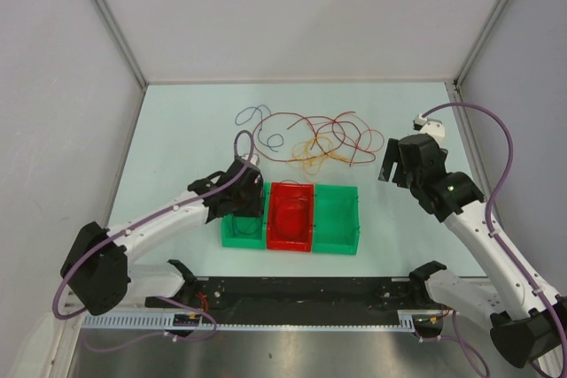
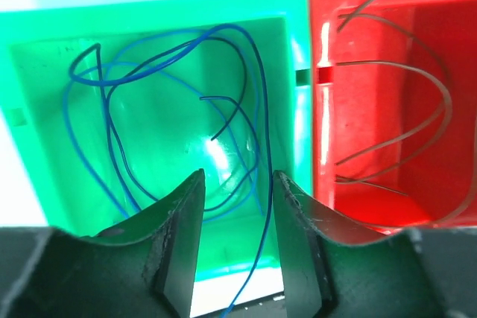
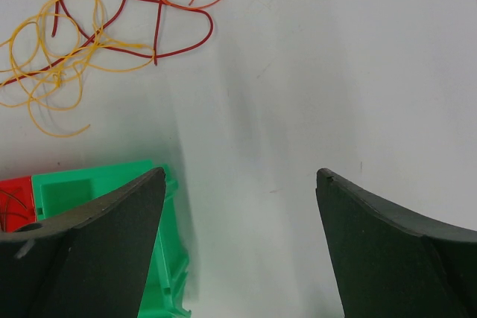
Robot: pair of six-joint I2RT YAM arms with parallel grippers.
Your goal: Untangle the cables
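Observation:
Coils of blue cable (image 2: pixel 82 158) lie in the left green bin (image 2: pixel 294 5). One strand runs along my left gripper's right finger (image 2: pixel 294 210) and out over the bin's front edge. My left gripper stands open above that bin, the strand touching or very near that finger. Far to the right, my right gripper is open with only bare table between its fingers. Red cables (image 1: pixel 306 118) and a yellow cable (image 1: pixel 310 152) lie crossed on the table behind the bins. A thin blue-grey cable (image 1: pixel 257 110) curls at their left.
The red middle bin (image 2: pixel 322 147) holds loops of brown-looking cable (image 2: pixel 440 87). An empty-looking green bin (image 1: pixel 337 219) adjoins it on the right. Bare table (image 3: pixel 246 109) extends right of the bins.

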